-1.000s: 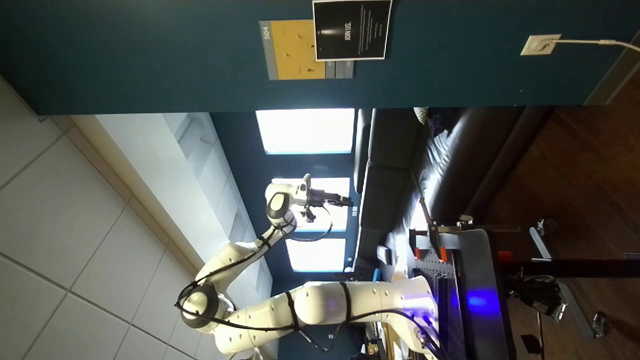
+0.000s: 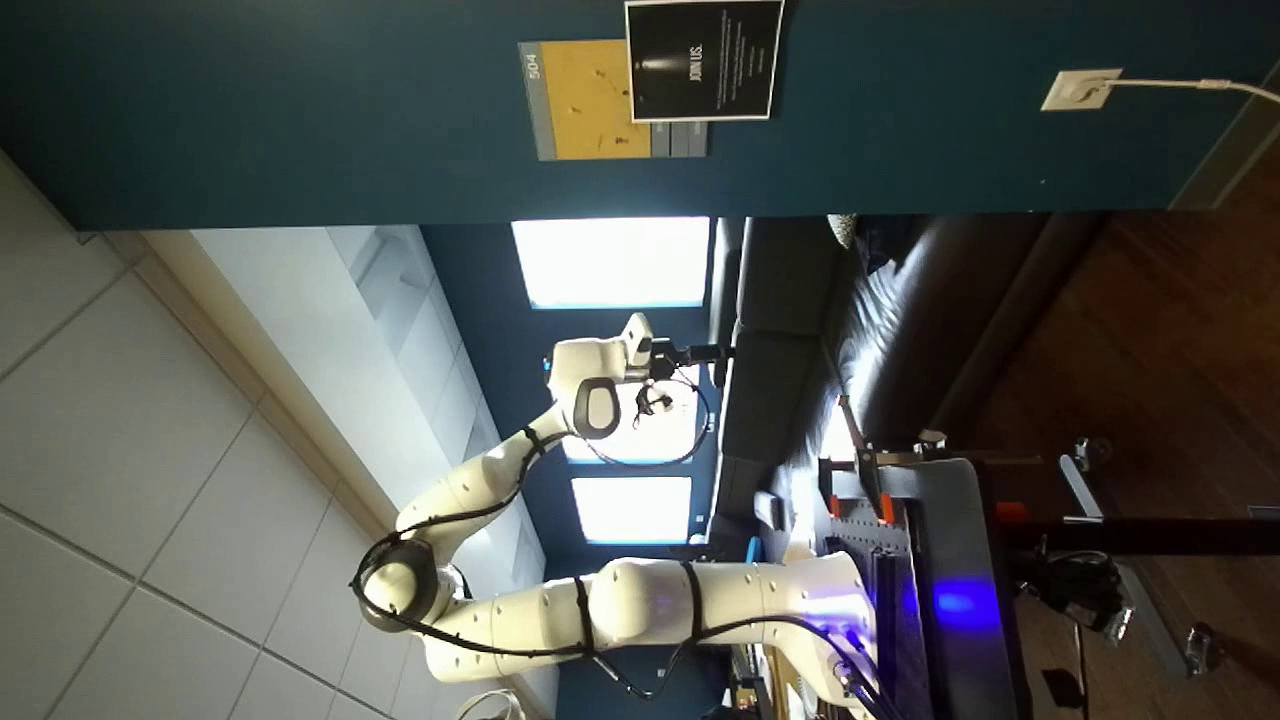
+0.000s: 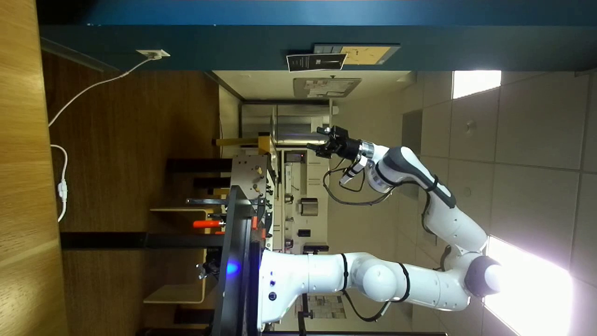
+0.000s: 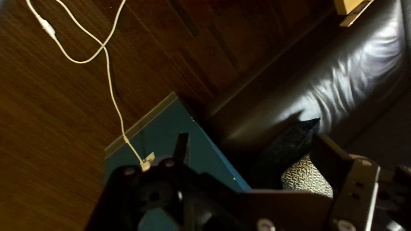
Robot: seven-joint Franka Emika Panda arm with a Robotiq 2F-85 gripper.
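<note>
My gripper is open, held out in the air at the end of the bent arm. In the wrist view its two dark fingers stand wide apart, with no object between them. Beyond the gap lie the teal wall and a brown leather couch, well away from the fingertips. Exterior view 1 has the gripper seen against the bright windows, touching nothing.
Both exterior views are turned sideways. The arm's base stands on a black table with orange-tipped clamps. A white cable crosses the floor to a wall outlet. A patterned pillow rests on the couch.
In exterior view 1 the gripper has moved toward the wall with the posters and slightly lower in the room. The wrist has turned, and the upper arm has shifted a little.
</note>
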